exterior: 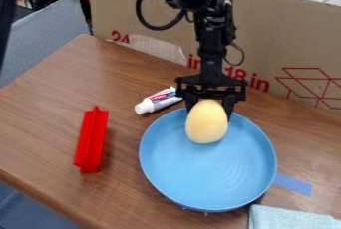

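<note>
My black gripper [210, 99] reaches down over the back part of a blue plate [206, 173]. A pale yellow egg-shaped object [206, 119] is at the plate's back, directly in front of the gripper and between or against its fingers; whether the fingers grip it cannot be told, as it hides them. A white toothpaste tube [156, 101] lies just left of the gripper, behind the plate. A red elongated object [91, 139] lies on the wooden table at the left.
A cardboard box [286, 64] stands along the table's back. A light blue cloth [286, 220] lies at the front right, near a strip of blue tape [293, 185]. The table [60, 104] is clear at the left rear.
</note>
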